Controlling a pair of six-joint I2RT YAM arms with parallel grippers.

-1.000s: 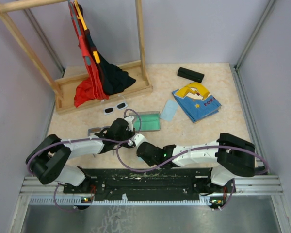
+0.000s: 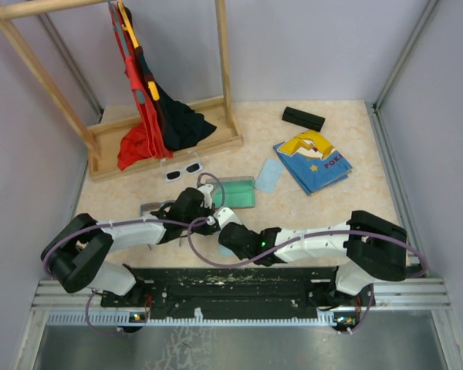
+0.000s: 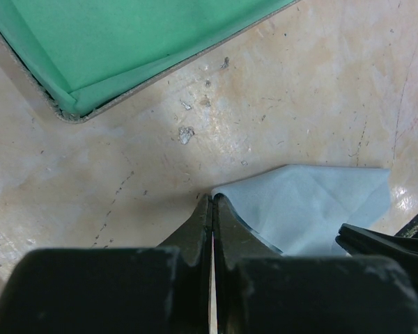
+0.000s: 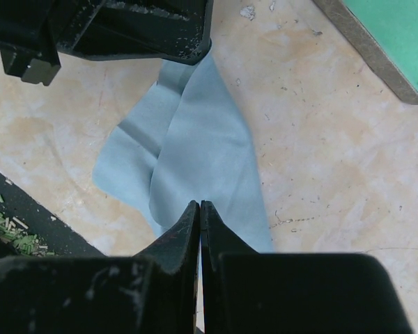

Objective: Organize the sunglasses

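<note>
A light blue cloth (image 4: 209, 153) lies loosely folded on the table between my two grippers. One corner of it is pinched at the tips of my left gripper, which is shut. In the right wrist view, the left gripper's dark body covers that corner. My right gripper is shut with nothing between its fingers; the cloth passes beneath and outside them. White-framed sunglasses (image 2: 174, 175) with dark lenses rest on the table behind the left arm. A black case (image 2: 303, 119) is at the back right.
A green-lined open box (image 2: 239, 193) sits just beyond the grippers. Right of it lies another light blue cloth (image 2: 269, 176), then a blue and yellow bag (image 2: 315, 159). A wooden rack (image 2: 166, 152) with hanging clothes fills the back left. Table room is free at the right.
My right gripper has closed without catching any of the loosely folded light blue cloth. The right gripper has shifted slightly relative to the cloth, toward the back and right, staying shut. The left gripper and its pinched corner have stayed put.
</note>
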